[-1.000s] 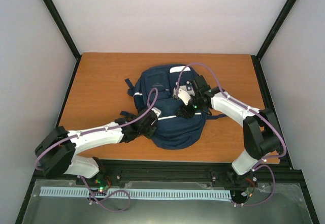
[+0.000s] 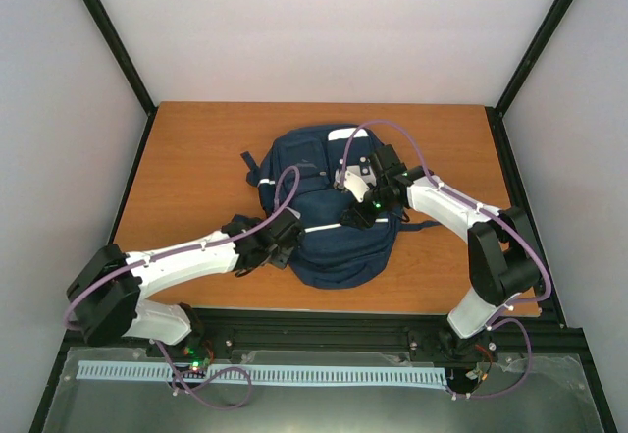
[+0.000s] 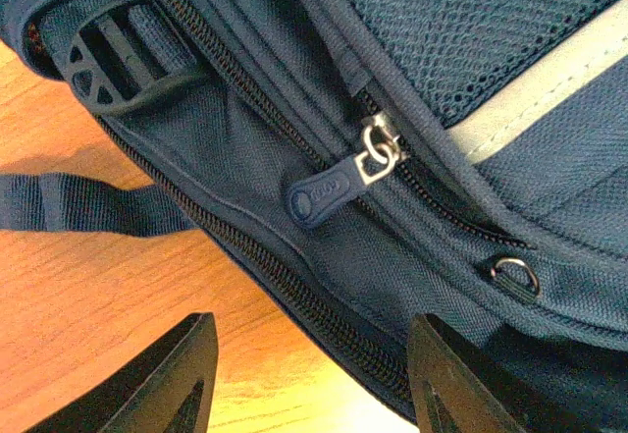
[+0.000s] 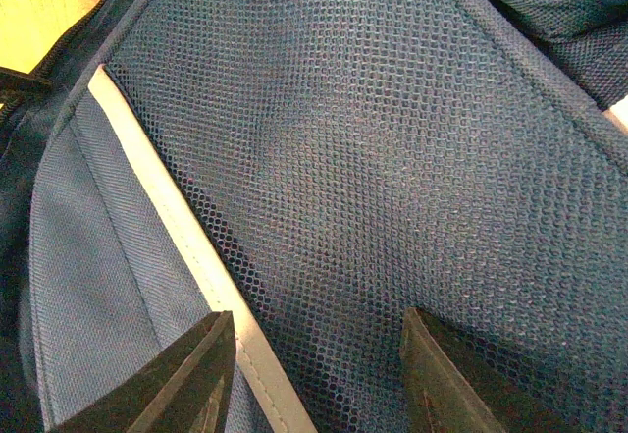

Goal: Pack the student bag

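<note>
A dark navy student bag (image 2: 339, 266) lies flat in the middle of the table, with pale stripes across it. My left gripper is open over the bag's left edge, nothing between its fingers. Beyond it in the left wrist view are a zipper pull (image 3: 326, 192) on a metal slider, a black buckle (image 3: 128, 55) and a strap (image 3: 93, 204) lying on the wood. My right gripper hangs above the bag's mesh and a pale stripe (image 4: 186, 232), its fingers apart with only fabric visible beyond them.
Bare wooden table (image 2: 196, 158) surrounds the bag on the left and back. A strap (image 2: 420, 225) sticks out at the bag's right side. No other loose objects show on the table.
My left gripper has shifted slightly to and fro by the bag's left edge and now sits a little further left. The right arm and the bag look unmoved.
</note>
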